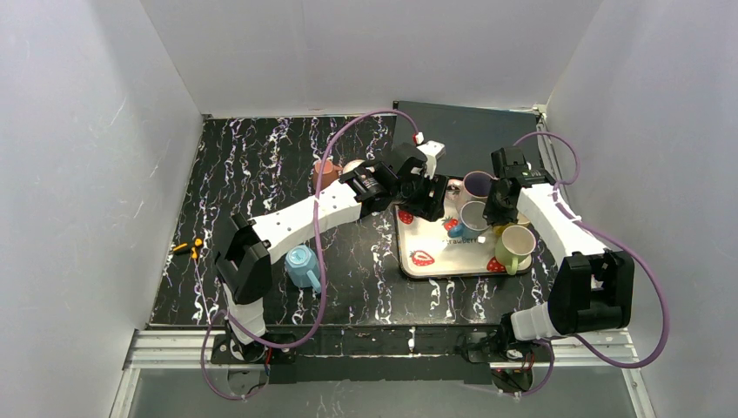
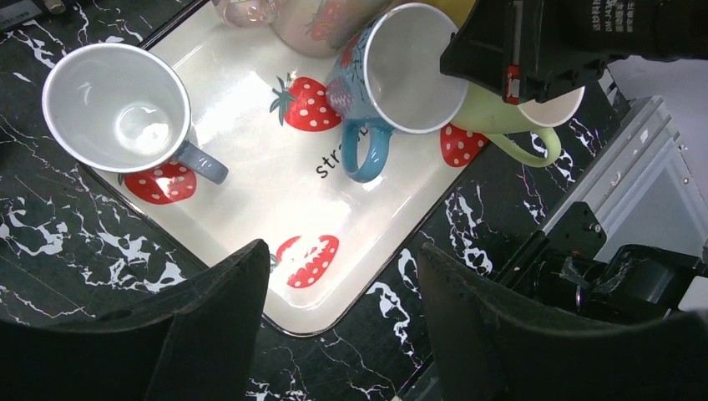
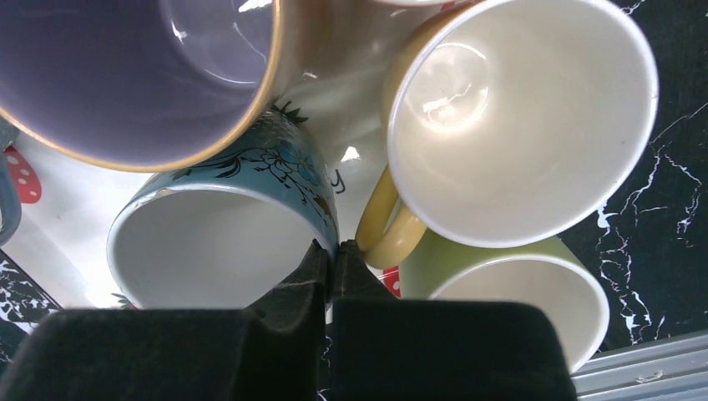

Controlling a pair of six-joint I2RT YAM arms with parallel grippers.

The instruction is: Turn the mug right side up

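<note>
A light blue floral mug (image 2: 361, 92) is on the strawberry tray (image 2: 234, 209), its white interior facing up in the left wrist view and its handle toward the near edge. My right gripper is shut on the rim of this mug (image 3: 259, 175), whose opening looks somewhat tilted in the right wrist view. My left gripper stands open over the tray's near part, apart from the mugs, with nothing between its fingers.
Close around the floral mug are a purple-lined mug (image 3: 134, 67), a yellow mug (image 3: 518, 117) and a green mug (image 2: 501, 117), and a grey-blue-handled mug (image 2: 117, 109) stands apart at the tray's left edge. More mugs (image 1: 326, 174) stand left of the tray. The tray's near left part is clear.
</note>
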